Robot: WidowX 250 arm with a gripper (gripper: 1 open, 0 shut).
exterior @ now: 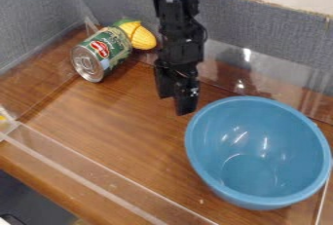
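Observation:
My black gripper (pixel 177 86) hangs over the wooden board at the middle back, left of and behind a blue bowl (pixel 258 151). To its left a green can (pixel 99 55) lies on its side, with a yellow corn cob (pixel 138 35) behind it. Whether the fingers are open or shut is hard to tell.
Grey padded walls (pixel 39 19) border the back and left. A clear ledge runs along the edges. The board's front left and middle (pixel 117 141) are bare.

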